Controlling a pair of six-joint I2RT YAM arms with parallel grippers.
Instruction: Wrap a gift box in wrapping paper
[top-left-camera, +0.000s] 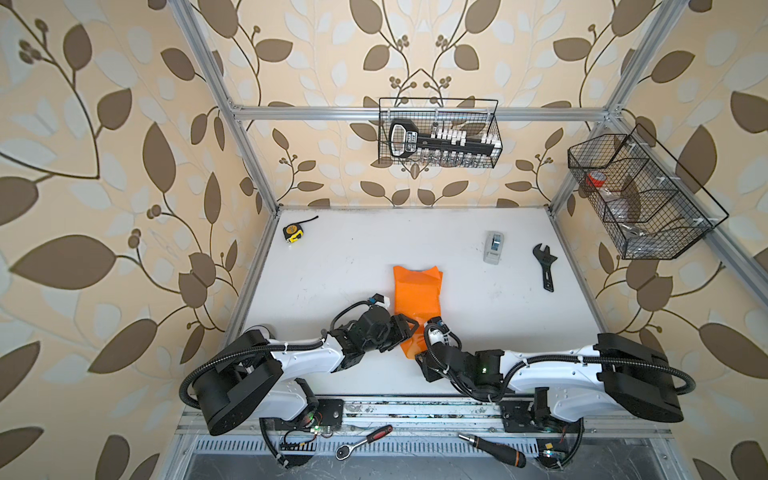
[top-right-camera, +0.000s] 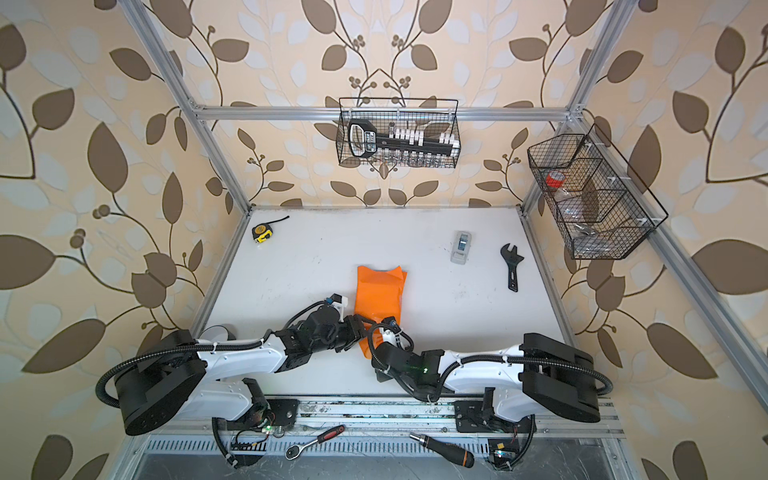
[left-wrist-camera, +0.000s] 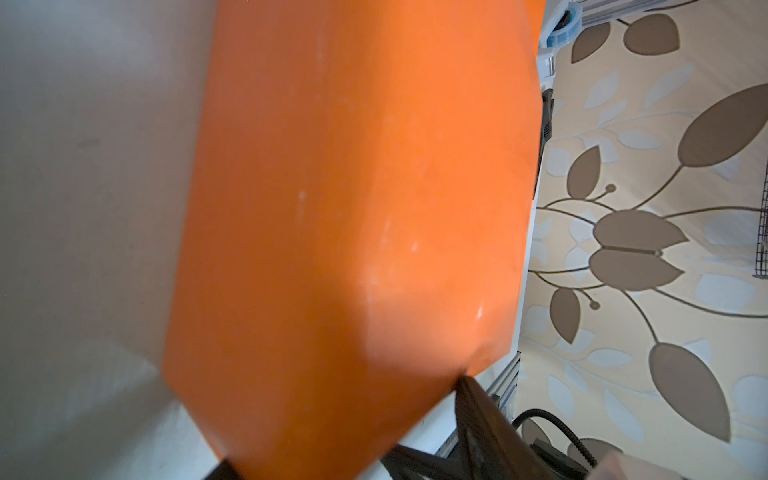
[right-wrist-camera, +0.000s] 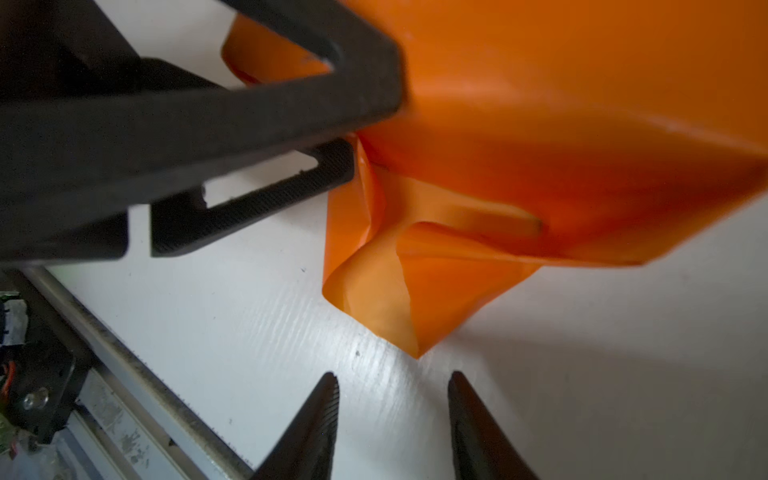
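The gift is an orange-wrapped package (top-left-camera: 417, 294) lying lengthwise near the table's middle; the box inside is hidden by the paper. At its near end a loose, folded paper flap (right-wrist-camera: 432, 280) tapers to a point just above the table. My left gripper (top-left-camera: 413, 325) is at the package's left near corner. In the right wrist view its parted fingers (right-wrist-camera: 320, 88) touch the paper beside the flap. My right gripper stands open before the flap's tip, with nothing between its fingers. From above, the right arm hides part of the flap.
A tape measure (top-left-camera: 293, 232) lies back left; a grey device (top-left-camera: 493, 247) and an adjustable wrench (top-left-camera: 545, 266) are on the right. The two grippers are very close together. Behind the package the white table (top-left-camera: 384, 236) is clear.
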